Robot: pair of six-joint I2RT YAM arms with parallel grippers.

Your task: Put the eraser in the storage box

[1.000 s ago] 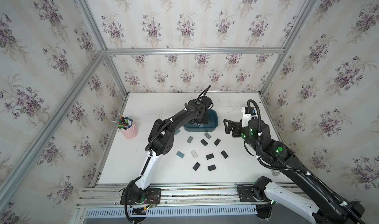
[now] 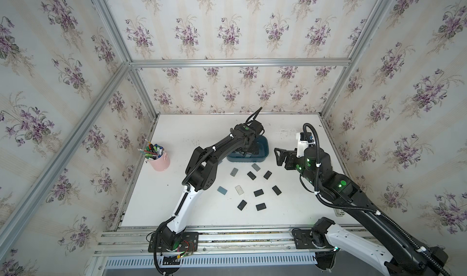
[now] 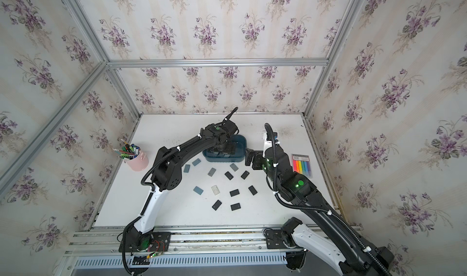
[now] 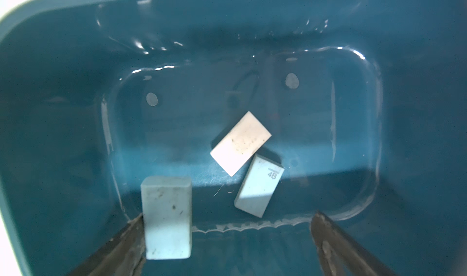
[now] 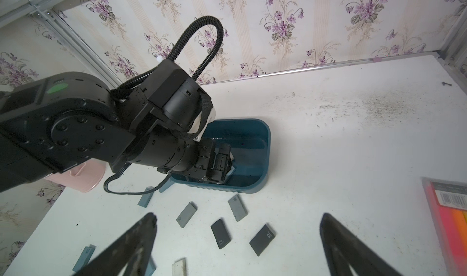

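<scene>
My left gripper is down inside the teal storage box (image 5: 260, 154), its fingertips apart. A pale blue eraser (image 4: 166, 217) is beside the left fingertip, tall in the view; whether it touches the box floor I cannot tell. A white eraser (image 4: 240, 142) and a 4B eraser (image 4: 258, 186) lie on the box floor. Several grey, black, blue and white erasers, such as a black eraser (image 5: 261, 239), lie on the table in front of the box. My right gripper (image 2: 278, 155) stands open to the right of the box, above the table.
A pink pen cup (image 2: 159, 163) stands at the table's left side. A pack of coloured markers (image 3: 301, 165) lies on the right, near the right arm. The back right of the white table (image 5: 369, 130) is clear.
My left arm has shifted slightly to the right over the box. The right arm has moved very slightly, and the erasers on the table look unchanged.
</scene>
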